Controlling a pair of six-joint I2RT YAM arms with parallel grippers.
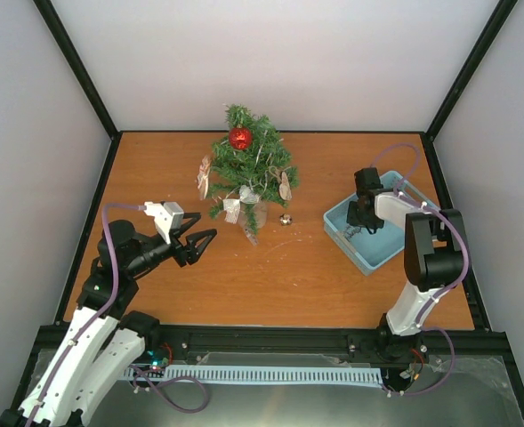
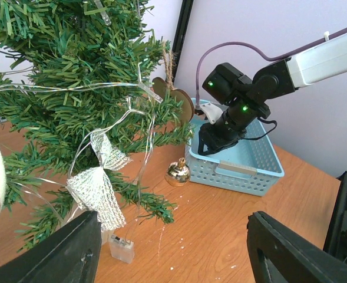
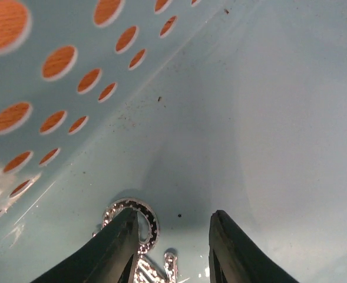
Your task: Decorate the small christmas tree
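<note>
The small tree stands mid-table with a red bauble, wooden ornaments, bows and lights. A gold bell lies on the table right of it. My left gripper is open at the left, facing the tree, empty. My right gripper is open down inside the blue basket, just over a glittery silver ornament on its floor; the ornament's lower part runs out of view.
The wooden table is clear in the front middle. The basket fills the right side, near the dark frame edge.
</note>
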